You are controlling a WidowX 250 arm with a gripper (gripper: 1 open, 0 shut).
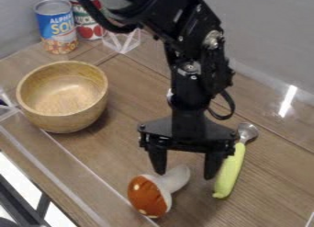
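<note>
My black gripper [185, 157] hangs open over the wooden table, its two fingers pointing down with nothing visible between them. Just below and left of it lies a toy mushroom [149, 196] with an orange cap and pale stem, on its side. To the right a pale yellow-green handled utensil [229, 173] with a metal head lies lengthwise, close beside the right finger; whether they touch I cannot tell.
A wooden bowl [61, 116] stands on the left. An Alpha soup can [58, 28] and a red-labelled can [88, 24] sit at the back left. Bare table [276, 148] lies at the right.
</note>
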